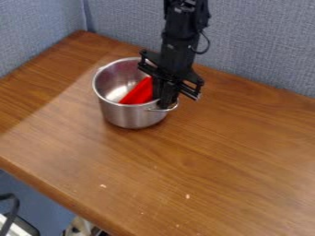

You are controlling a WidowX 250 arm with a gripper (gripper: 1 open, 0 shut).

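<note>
A steel pot (118, 111) with side handles stands on the wooden table, left of centre toward the back. A red object (136, 91) lies inside it. The black gripper (161, 96) reaches down into the pot at its right side, partly covering the red object. Its fingertips are hidden by the rim and dark housing, so I cannot see whether they are open or shut, or whether they touch the red object.
The wooden table (222, 175) is bare to the right and in front. Grey padded walls stand behind it. A cable and some hardware show at the lower left corner.
</note>
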